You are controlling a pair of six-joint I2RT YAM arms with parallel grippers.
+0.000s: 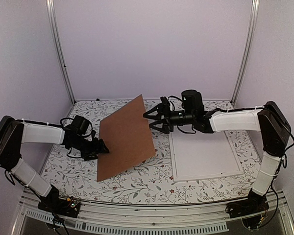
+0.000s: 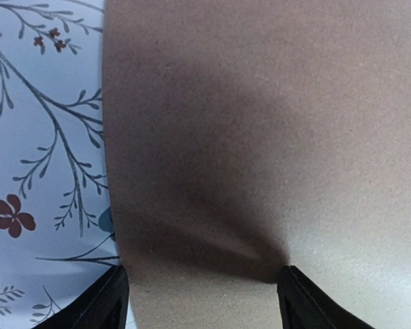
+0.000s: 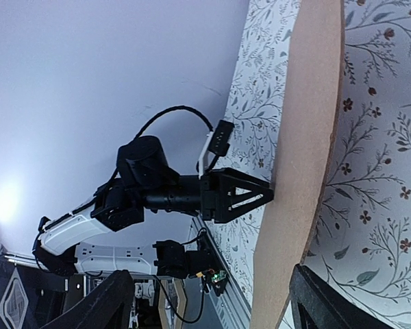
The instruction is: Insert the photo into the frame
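Observation:
A thin brown board [image 1: 122,137] is tilted up, its right edge raised towards my right gripper [image 1: 157,117]. My left gripper [image 1: 98,149] is at the board's low left edge; in the left wrist view its fingers stand apart over that edge, part open. My right gripper is open beside the lifted edge, which runs between its fingers in the right wrist view [image 3: 301,137]. A white flat panel with a thin rim [image 1: 206,156] lies on the right, partly hidden by the right arm.
The floral table surface [image 1: 137,191] is clear along the front and back. Pale walls enclose the sides and back, and a metal rail runs along the front.

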